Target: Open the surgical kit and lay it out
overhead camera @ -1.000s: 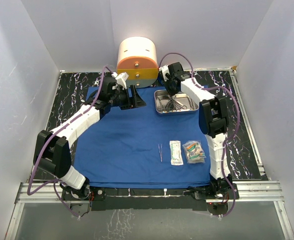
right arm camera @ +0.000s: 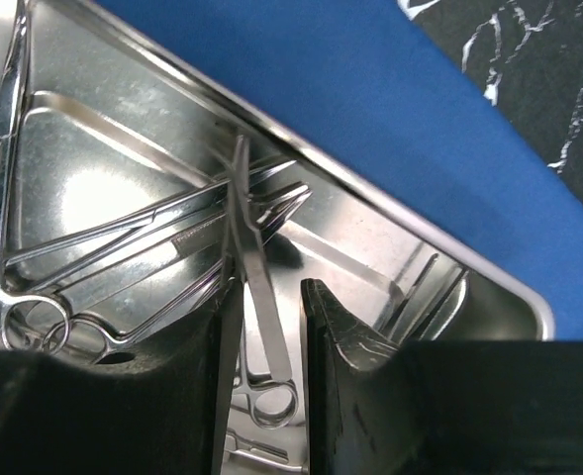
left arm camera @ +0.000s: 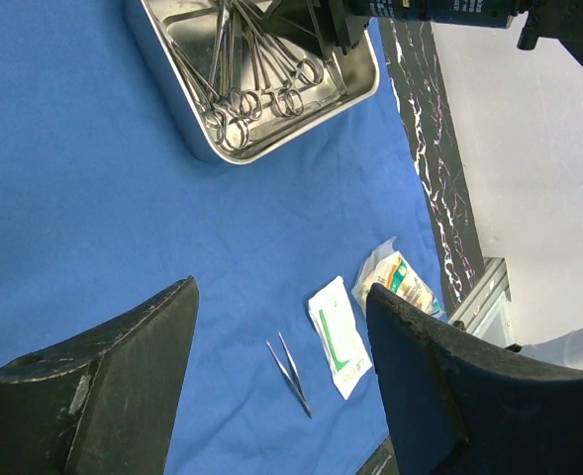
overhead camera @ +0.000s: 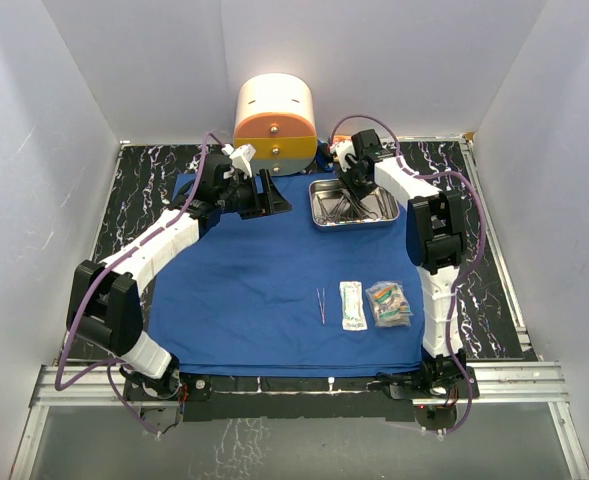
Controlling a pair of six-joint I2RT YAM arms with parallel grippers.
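The metal tray point(overhead camera: 324, 224) lies at the back of the blue cloth, with several scissor-like clamps point(left arm camera: 234, 104) and other steel instruments inside. My right gripper is inside or just over the tray, its fingers apart. Between them shows the flat end of steel tweezers point(right arm camera: 259, 292), with a gap to the right finger; whether they touch the left one I cannot tell. My left gripper point(overhead camera: 274, 193) hangs open over the cloth left of the tray, empty. Laid out near the front are thin tweezers point(overhead camera: 322, 306), a white packet point(overhead camera: 353, 306) and a clear bag point(overhead camera: 388, 304) with coloured contents.
A rounded cabinet with yellow drawers point(overhead camera: 274, 128) stands behind the cloth, close to the tray's back left. Blue cloth point(overhead camera: 234, 290) is bare across the left and middle. Several long instruments point(right arm camera: 425, 297) rest at the tray's left end.
My right arm has shifted to the right and slightly forward over the tray. The left arm and laid-out items have stayed put.
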